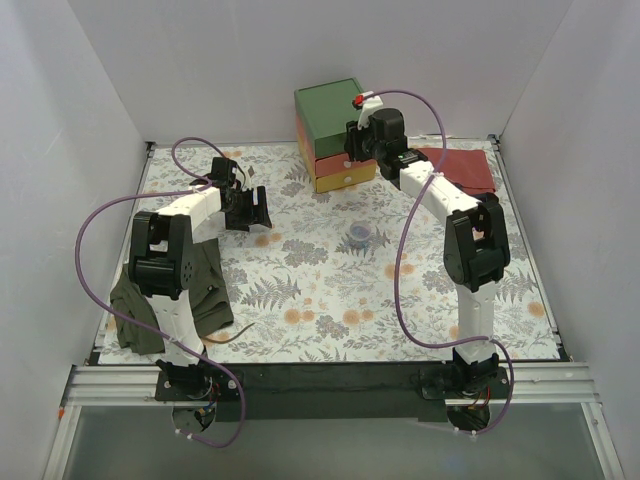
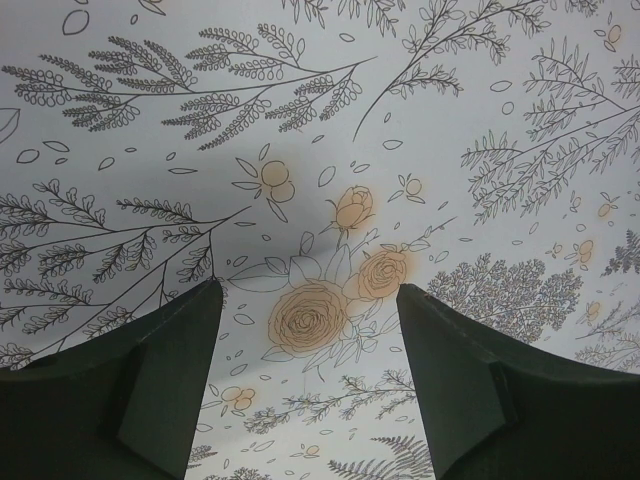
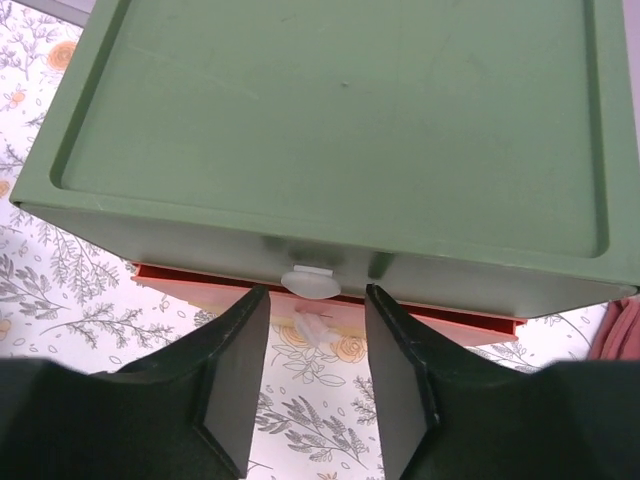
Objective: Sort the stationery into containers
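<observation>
At the back centre stands a drawer unit: green top [image 1: 330, 110], red drawer [image 1: 334, 168], yellow drawer [image 1: 344, 180]. My right gripper is at the green drawer's front, fingers parted on either side of its white knob [image 3: 309, 283]; whether they touch it I cannot tell. The red drawer shows just below. My left gripper hangs open over bare flowered table at the left, nothing between its fingers.
A clear round container [image 1: 359, 233] sits mid-table. A red cloth [image 1: 463, 165] lies back right, a dark crumpled cloth [image 1: 135, 305] front left with a thin stick beside it. The centre is mostly free.
</observation>
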